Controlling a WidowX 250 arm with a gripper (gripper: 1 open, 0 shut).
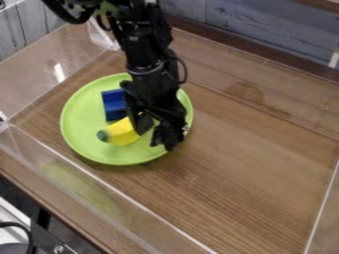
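A green plate (pixel 90 139) sits on the wooden table at the left. On it are a blue block (pixel 114 103) and a yellow object (pixel 121 133) with a grey-green end. The black gripper (pixel 150 126) hangs low over the right part of the plate, at the yellow object's right side. Its dark fingers overlap, so how far they are apart, and whether anything is between them, I cannot tell.
The wooden table (pixel 252 169) is bare to the right of the plate. Clear raised edging runs along the left, and a grey-blue plank wall (pixel 265 30) stands behind.
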